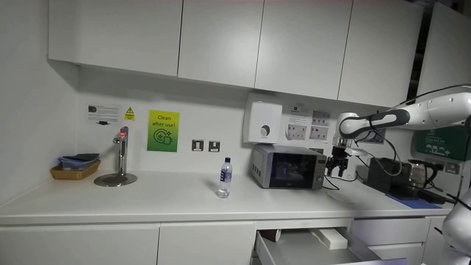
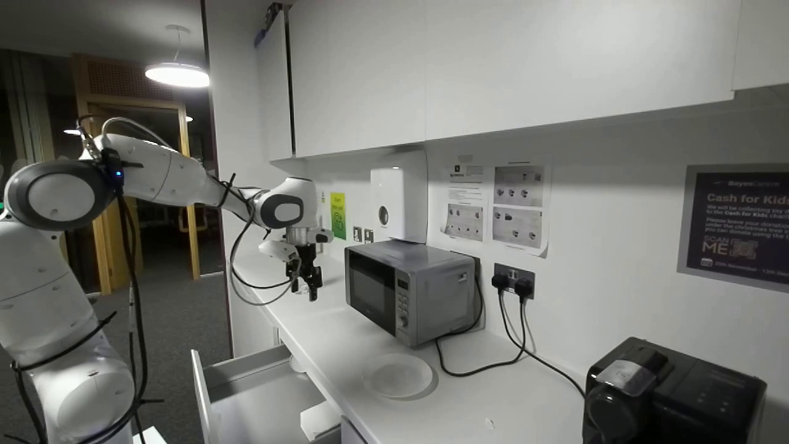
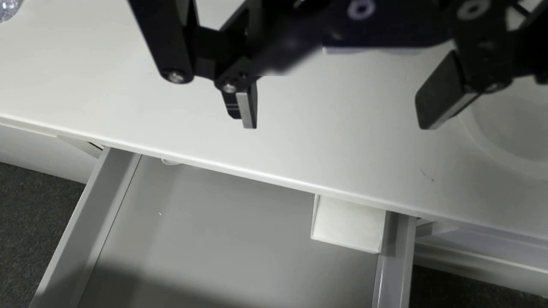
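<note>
My gripper is open, its two black fingers wide apart with nothing between them. It hangs above the white counter (image 2: 336, 333), to the left of the microwave (image 2: 410, 288) in exterior view 2. Below it, a grey drawer (image 3: 215, 231) stands pulled out. In the drawer lie a white box (image 1: 332, 239) at the right and a dark cup (image 1: 271, 235) at the left, mostly tucked under the counter edge. A clear plastic bottle (image 1: 225, 179) with a dark cap stands upright on the counter, left of the microwave. A pale plate (image 2: 399, 375) lies flat on the counter.
A black coffee machine (image 2: 673, 396) occupies the counter's far right end, and black cables (image 2: 481, 370) trail behind the plate. At the left are a tap (image 1: 122, 152) and a basket (image 1: 75, 170). Counter space around the bottle is clear.
</note>
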